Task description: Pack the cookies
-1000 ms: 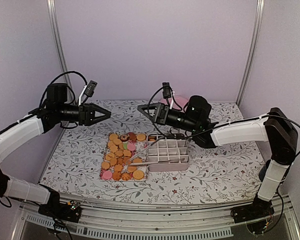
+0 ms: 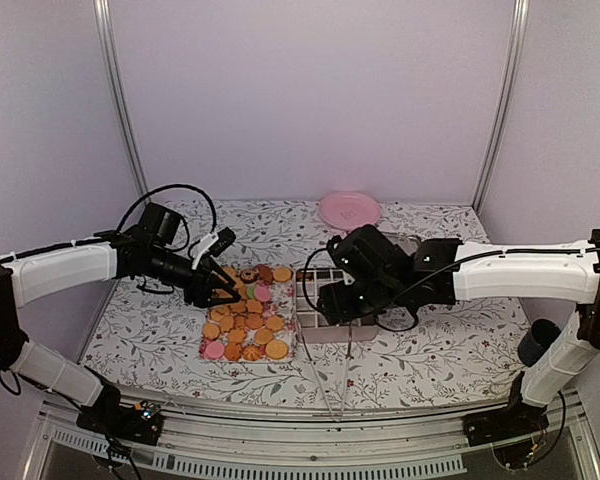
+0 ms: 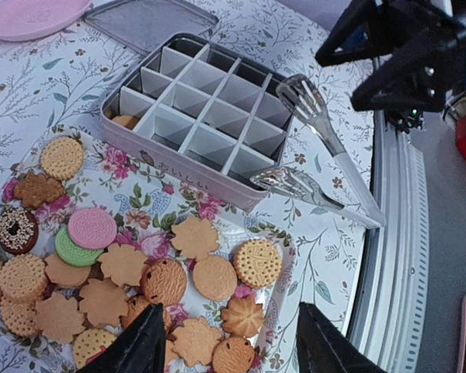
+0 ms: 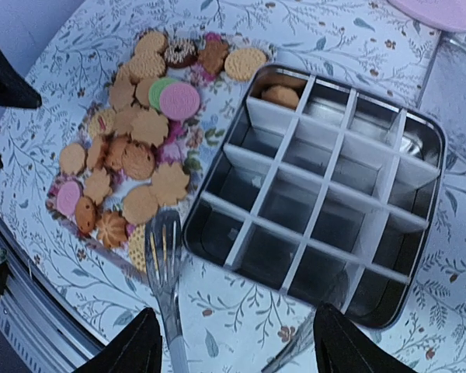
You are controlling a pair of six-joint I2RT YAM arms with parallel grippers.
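Assorted cookies, round, flower-shaped, pink, green and ringed, cover a floral tray [image 2: 205, 349] [image 3: 144, 206]. Beside it stands a divided box [image 2: 335, 334] [image 3: 182, 163] [image 4: 295, 260], mostly empty, with a cookie [image 4: 279, 96] in a back compartment. One pair of silver tongs with pale handles, its ends slotted [image 3: 318, 116] [image 4: 167, 287], rests at the box's front. My left gripper [image 2: 214, 288] is open above the cookies, holding nothing. My right gripper [image 2: 335, 305] hovers over the box's front and tongs, part open, nothing visible between its fingers.
A pink plate [image 2: 348, 208] and a grey tray [image 3: 151, 27] lie behind the box. The table is mostly clear at left and right. A dark cylinder [image 2: 537, 341] stands at the right edge.
Both grippers have come down and toward the front, the right one more. The tongs, earlier lying across the tray and box, now point toward the table's front.
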